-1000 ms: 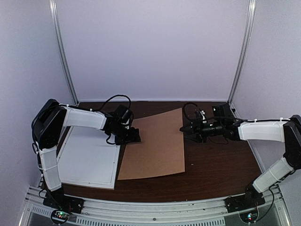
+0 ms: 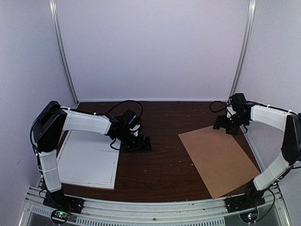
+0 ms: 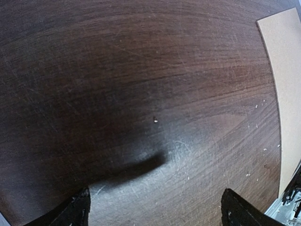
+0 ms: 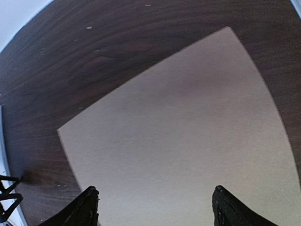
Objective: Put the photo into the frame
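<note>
At the left of the table lies a flat white frame [image 2: 89, 157], partly covered by my left arm. A brown board [image 2: 218, 160] rests at the right, turned at a slant on the dark wood. I cannot make out a separate photo. Fingers apart, my left gripper hangs over bare table just right of the frame, with nothing between them. My right gripper is above the board's far end, also open and empty; the board's surface fills much of the right wrist view.
Dark tabletop [image 2: 162, 172] lies bare between frame and board. Pale walls close off the back and both sides. A metal rail [image 2: 155, 206] runs along the front edge.
The brown board has gone from beside the frame to the right side and turned. My right gripper has shifted right and now faces down over it. My left gripper has moved slightly right.
</note>
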